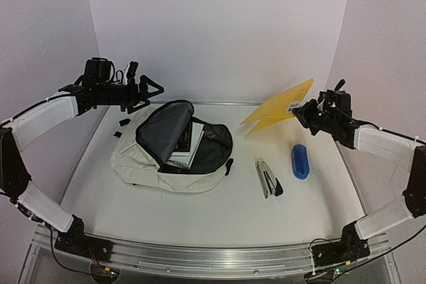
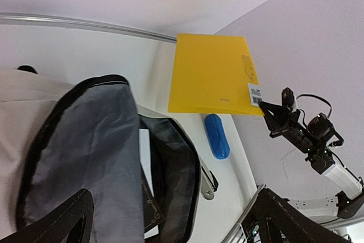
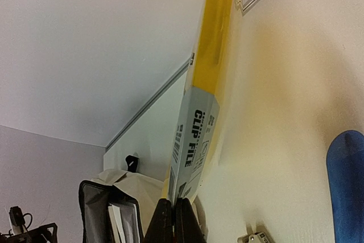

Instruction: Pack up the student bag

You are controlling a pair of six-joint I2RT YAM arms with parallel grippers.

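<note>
A yellow clip file (image 1: 276,106) hangs tilted above the back right of the table, with my right gripper (image 1: 303,115) shut on its spine edge beside the label. In the right wrist view the spine (image 3: 209,55) is seen nearly edge-on, its grey label just above the fingers (image 3: 182,220). The white and grey backpack (image 1: 136,157) lies unzipped left of centre, flap folded back. Books (image 1: 194,149) rest inside it. My left gripper (image 1: 152,94) stands open, empty, above the bag's far left side; the left wrist view looks down on the flap (image 2: 91,163).
A blue case (image 1: 300,161) lies on the right of the table. To its left is a stapler (image 1: 266,177). Bare table stretches along the front. Walls close in the back and sides.
</note>
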